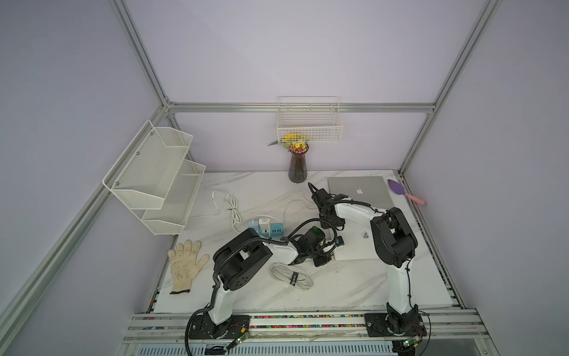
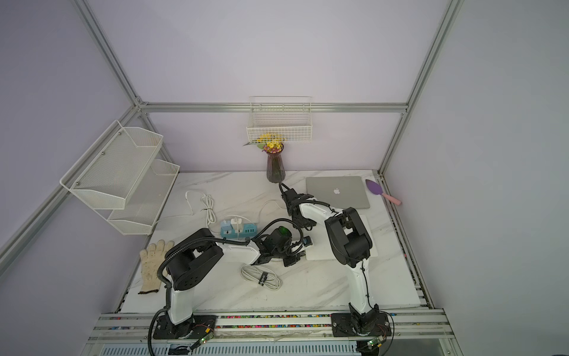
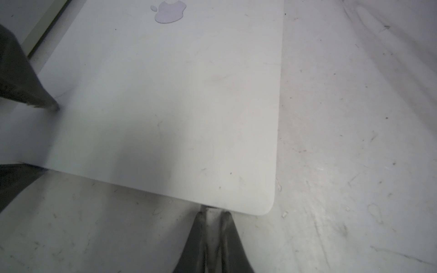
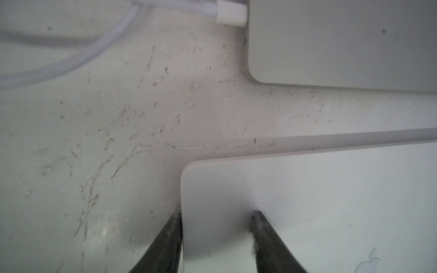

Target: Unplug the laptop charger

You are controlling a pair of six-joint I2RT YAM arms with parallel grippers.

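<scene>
On the table's right half lies a white laptop (image 1: 355, 249) with its lid closed. At its left edge, near the front corner, my left gripper is shut on a slim pale connector (image 3: 213, 227); its tip reaches the laptop's edge, and whether it is seated cannot be told. My right gripper is part open over the laptop's far left corner, one finger (image 4: 168, 241) just outside the left edge, the other (image 4: 268, 245) above the lid; nothing shows held between them. A bundled grey-white cable (image 1: 290, 276) lies left of the laptop, below the left arm.
Behind sits a grey laptop (image 1: 370, 191) with a white plug (image 4: 232, 12) in its left side. A teal power strip (image 1: 271, 229) with white adapters stands left, near another coiled cable (image 1: 233, 207). A vase (image 1: 297, 167), glove (image 1: 186, 264) and purple spatula (image 1: 397, 187) lie farther out.
</scene>
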